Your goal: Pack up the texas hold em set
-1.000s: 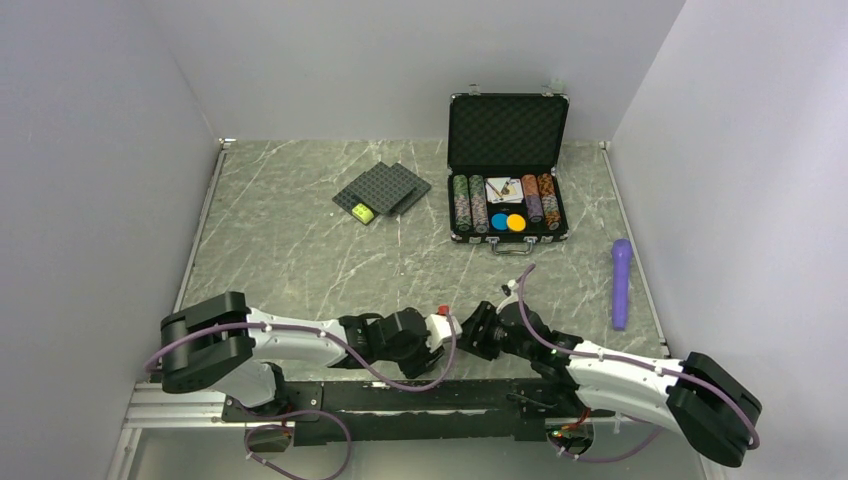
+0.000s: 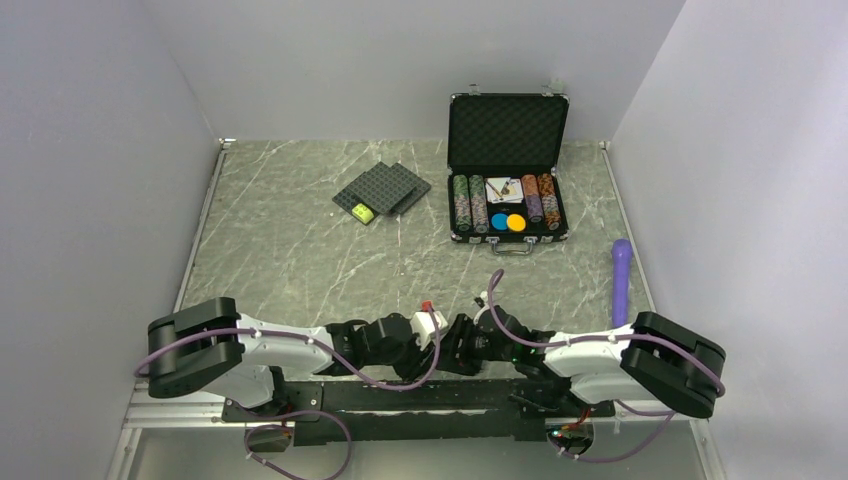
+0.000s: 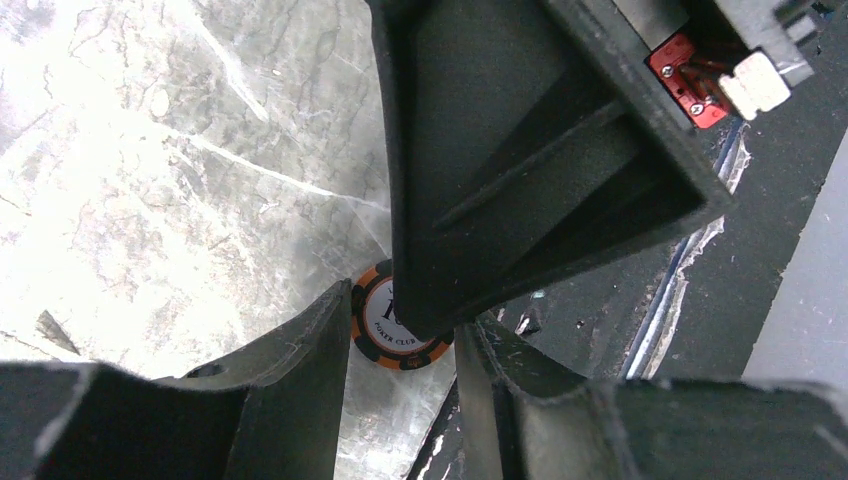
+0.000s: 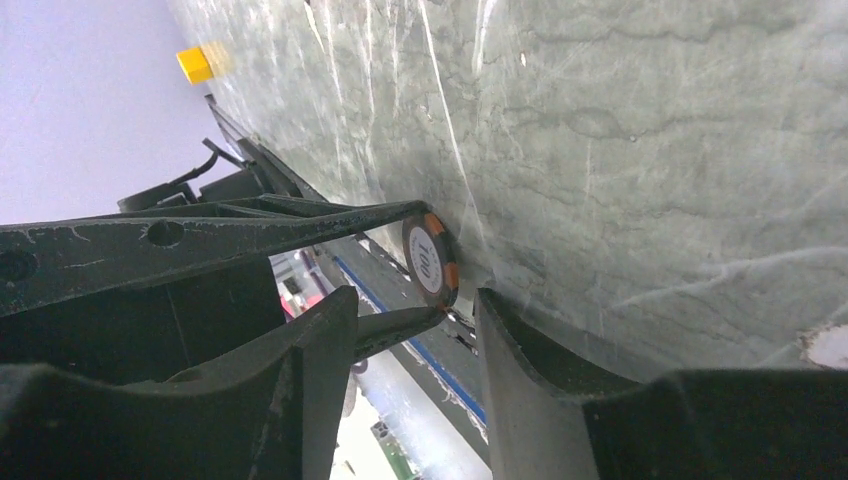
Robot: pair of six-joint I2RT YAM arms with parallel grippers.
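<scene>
A black-and-orange poker chip (image 3: 385, 330) (image 4: 430, 260) is low at the near table edge, where both grippers meet. My left gripper has its fingertips either side of the chip, part open; in the right wrist view it stands tilted between the left's fingers. My right gripper is part open beside it, with the chip's edge and one of the left's fingertips seen between its near fingertips. The open case (image 2: 508, 130) holds chip rows, cards and blue and yellow discs.
Dark grid mats (image 2: 380, 185) with a yellow-green block (image 2: 362, 213) lie at the back left. A purple rod (image 2: 620, 280) lies at the right. The middle table is clear.
Both grippers have shifted left along the near edge, the right arm more, closing up on the left gripper.
</scene>
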